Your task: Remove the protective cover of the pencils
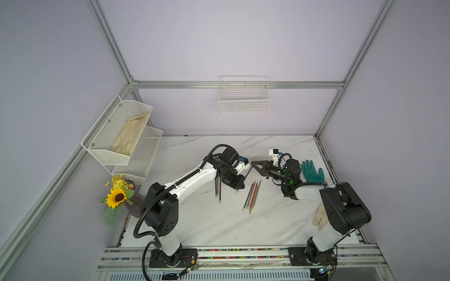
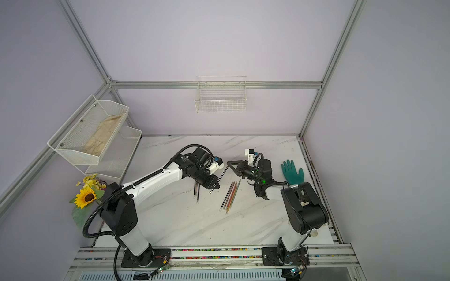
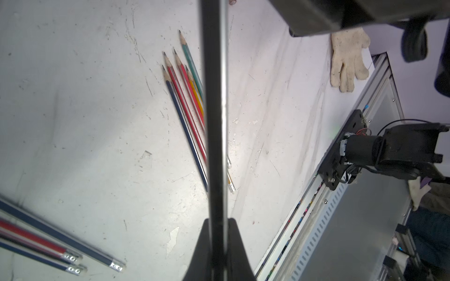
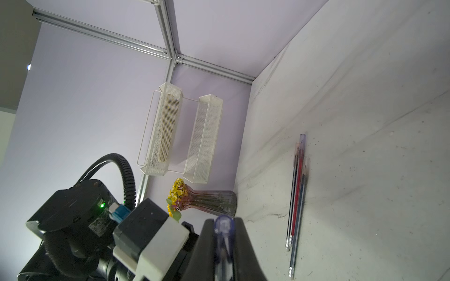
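Note:
A dark pencil (image 3: 213, 117) runs lengthwise through the left wrist view, blurred by closeness. My left gripper is shut on its shaft. In the top left view it slants in the air between both hands, its upper end at my right gripper (image 1: 253, 164). The right wrist view shows my right fingers shut around a clear, purplish cover (image 4: 225, 224) at that end. Whether the cover still encloses the tip is too blurred to tell. Several bare-tipped pencils (image 3: 184, 112) lie below on the table; another group (image 4: 296, 196), some with clear covers, lies farther left.
A green glove (image 1: 312, 172) and a beige glove (image 3: 347, 58) lie at the right side. The vase with sunflowers (image 1: 136, 203) and white wire baskets (image 1: 110, 157) are at the left. The table's front area is clear.

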